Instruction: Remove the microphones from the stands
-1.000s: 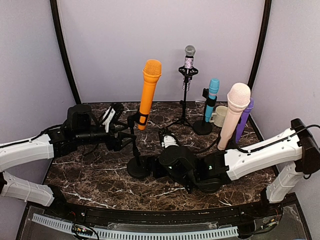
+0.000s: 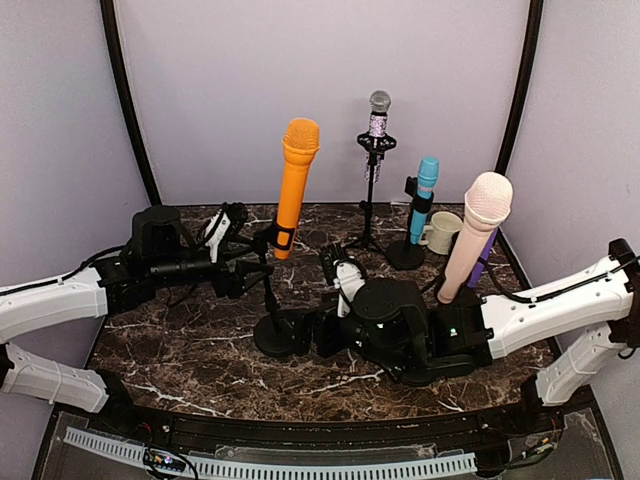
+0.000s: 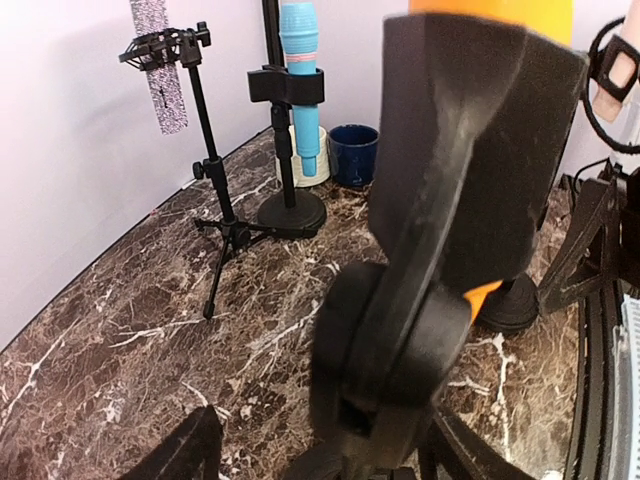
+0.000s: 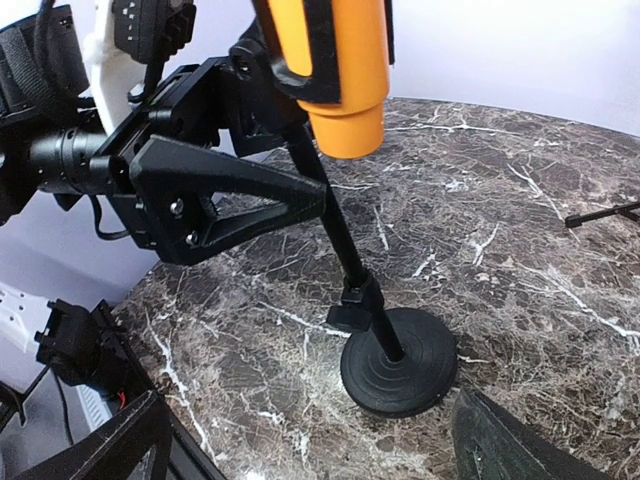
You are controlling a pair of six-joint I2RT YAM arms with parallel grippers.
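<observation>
The orange microphone [image 2: 297,170] sits in its black holder on a stand with a round base [image 4: 398,365]; in the right wrist view its lower end [image 4: 345,125] hangs below the holder. My left gripper [image 2: 255,260] is around the stand's upper pole, just under the holder, its fingers apart; in the left wrist view the holder [image 3: 470,150] fills much of the frame between and above them. My right gripper [image 2: 315,325] stands low, right of the stand, open, with the stand's base seen beyond its fingers in the right wrist view.
Behind stand a silver microphone [image 2: 379,105] on a tripod, a blue one [image 2: 425,180], a pink one [image 2: 470,235], a purple one [image 2: 487,260] and a mug [image 2: 442,232]. The table's left part [image 2: 160,340] is clear.
My right arm has shifted right and turned a little.
</observation>
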